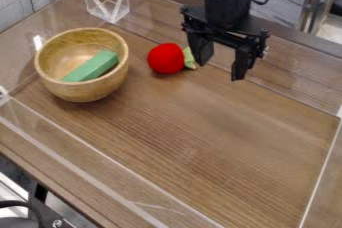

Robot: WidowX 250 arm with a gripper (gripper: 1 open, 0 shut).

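Observation:
The black arm reaches down from the top centre to its gripper [222, 52], which hangs over the wooden table at the upper middle, its two dark fingers spread apart. Just left of it lie a red round object [166, 59] and a pale green item [190, 61], the latter partly hidden behind the red one and the gripper. A wooden bowl [60, 72] at the left holds a green oblong block [90, 66].
The front and right of the table [214, 162] are clear. Pale wall edges bound it at the back and right. Dark cables show at the lower left corner.

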